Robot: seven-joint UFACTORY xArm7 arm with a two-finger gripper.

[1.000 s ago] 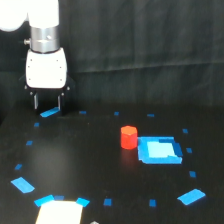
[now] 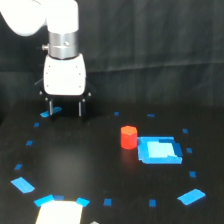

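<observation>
A white robot arm with a white gripper point(image 2: 66, 104) hangs at the upper left above the black table, its two dark fingers apart with nothing visible between them. A red block point(image 2: 128, 137) stands near the middle of the table. Just right of it lies a blue tray point(image 2: 172, 159) with a white square point(image 2: 160, 149) inside.
Pale objects point(image 2: 59, 213) are cut off at the bottom left edge. Blue tape marks point(image 2: 22, 185) are scattered over the table point(image 2: 100, 175), which is otherwise clear. A dark backdrop stands behind.
The arm and gripper have moved a little to the right. The red block and blue tray have not moved.
</observation>
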